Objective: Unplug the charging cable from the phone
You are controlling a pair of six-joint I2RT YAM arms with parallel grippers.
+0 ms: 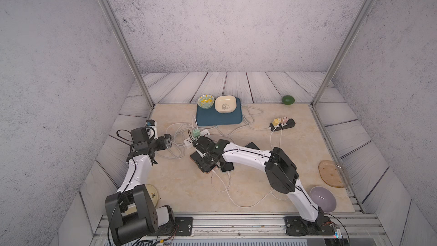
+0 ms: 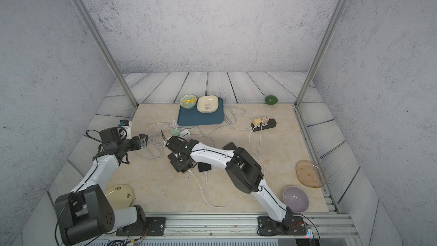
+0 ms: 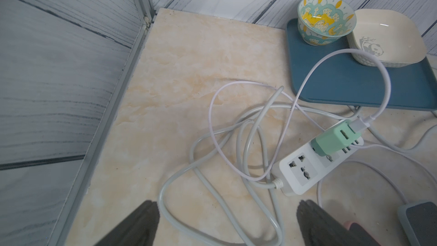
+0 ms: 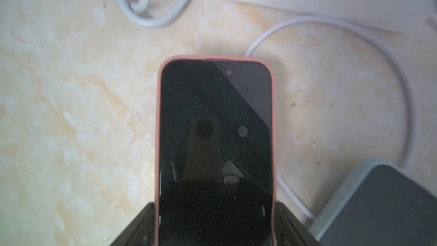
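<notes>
A black phone in a pink case (image 4: 215,127) lies on the table beneath my right gripper, whose fingers sit at either long side of it; whether they grip or merely flank it is unclear. A white charging cable (image 1: 227,192) runs from the phone's near end toward the front, that end being hidden in the right wrist view. My left gripper hangs at the left of the table over bare surface and cables, its fingers apart with nothing between them.
A white power strip (image 3: 299,173) with a green adapter (image 3: 327,141) lies behind the phone. A second phone (image 4: 377,209) lies just right of it. A blue tray (image 3: 300,82) with two bowls stands at the back; a black strip (image 1: 288,125) lies right.
</notes>
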